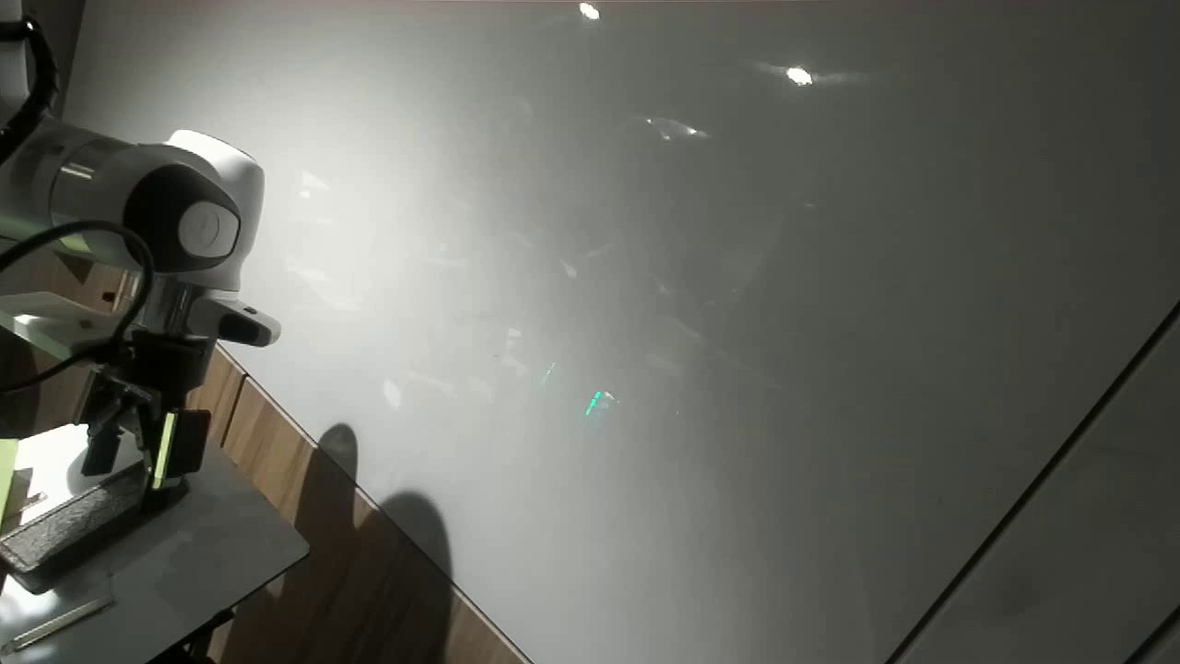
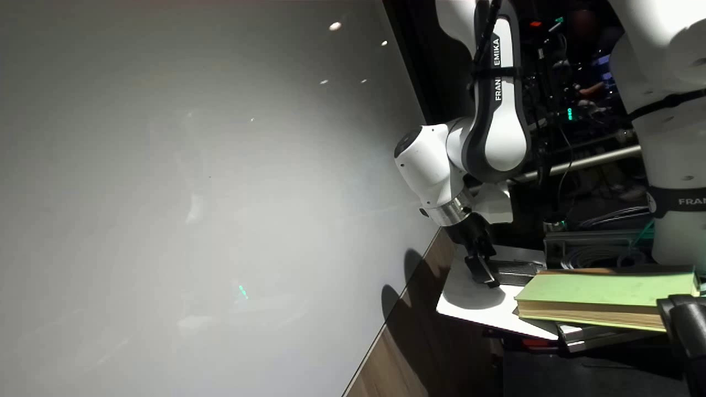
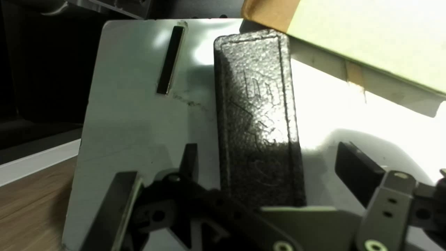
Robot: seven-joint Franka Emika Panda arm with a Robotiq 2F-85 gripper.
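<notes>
A dark grey, rough-textured block (image 3: 259, 113), like a whiteboard eraser, lies on the white tabletop (image 3: 121, 121). Its far end reaches the corner of the green book-like object (image 3: 368, 37); whether they touch I cannot tell. My gripper is open, one finger on each side of the block's near part with gaps showing. The block's nearest end is hidden behind the gripper's parts. In exterior view 1 the gripper (image 1: 144, 448) is low over the block (image 1: 77, 520), whose left end runs to the picture's edge. Exterior view 2 shows the gripper (image 2: 485, 268) beside the block (image 2: 517, 269).
A thin dark strip (image 3: 170, 60) lies left of the block. The whiteboard (image 1: 664, 332) rises beside the table, with a wooden ledge (image 2: 397, 344) along its foot. To the block's left in the wrist view, the tabletop is largely bare.
</notes>
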